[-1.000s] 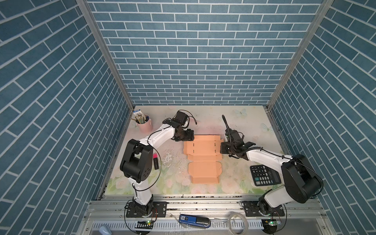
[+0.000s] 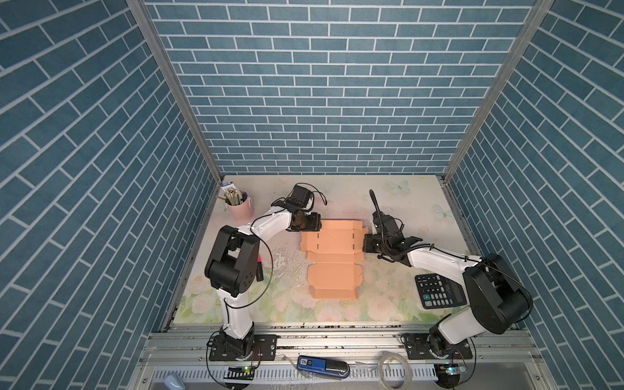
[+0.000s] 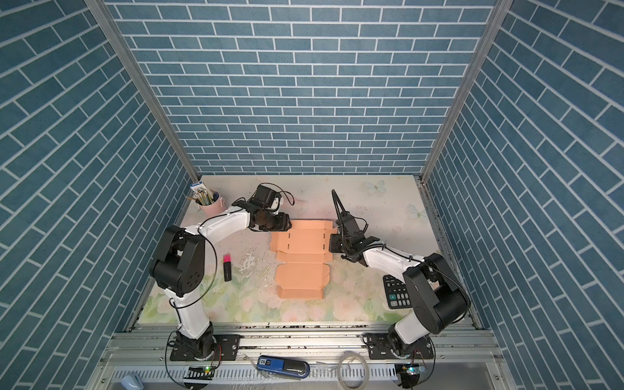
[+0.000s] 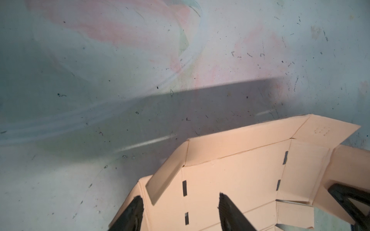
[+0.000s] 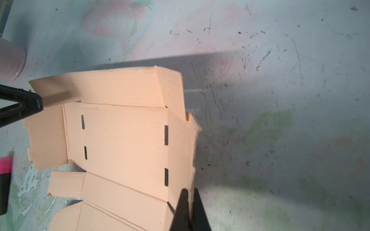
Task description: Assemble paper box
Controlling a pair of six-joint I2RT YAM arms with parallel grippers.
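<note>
The orange-brown paper box (image 2: 338,241) lies unfolded on the table, its back wall (image 4: 246,140) raised and the corner tabs at both ends folded inward at an angle. Its lid part (image 2: 335,276) stretches flat toward the front. My right gripper is shut on the box's right side flap (image 5: 193,154), whose edge runs between the fingers. At the back left corner, my left gripper stands partly open over the panel, with no cardboard visibly pinched. One of its fingers (image 5: 27,104) appears beside the left corner tab (image 5: 57,90) in the right wrist view.
A pink cup of pens (image 2: 240,206) stands at the back left. On the left lies a black and pink marker (image 3: 227,267), and a calculator (image 2: 436,291) sits at the front right. Open table spreads behind the box.
The box has slid slightly left and back, and my right gripper has shifted the same way with it. My left gripper has moved only a little around the back left corner.
</note>
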